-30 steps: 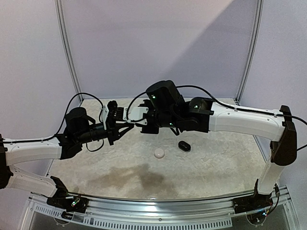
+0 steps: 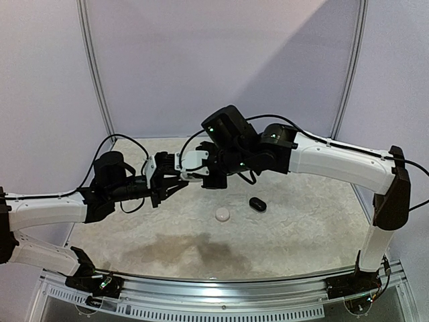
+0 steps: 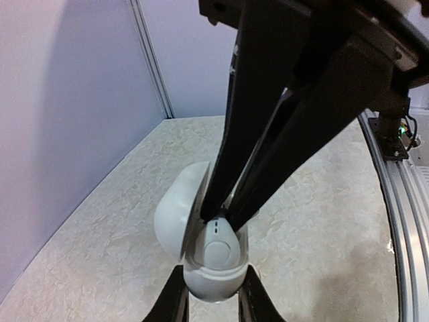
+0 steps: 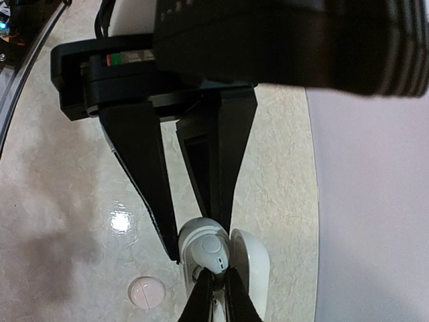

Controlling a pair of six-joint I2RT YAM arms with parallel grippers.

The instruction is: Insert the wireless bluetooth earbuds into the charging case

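Observation:
The white charging case (image 3: pixel 171 211), lid raised, is held above the table between the two fingers of my left gripper. A white earbud (image 3: pixel 218 253) sits in the case's recess in the left wrist view, and its rounded end also shows in the right wrist view. My right gripper reaches into the case from the open side, its fingertips close together at the earbud. Whether those tips grip it or stand just around it cannot be made out. In the top view, the arms mostly hide the case.
A round pale disc (image 2: pixel 222 215) and a small black oblong object (image 2: pixel 257 204) lie on the table below the arms. The front part of the table (image 2: pixel 295 241) is clear. Both grippers are very close together, with little room between them.
In the top view, the right arm has shifted slightly toward the back of the table. The left wrist has shifted a little too. The disc and black object have stayed put.

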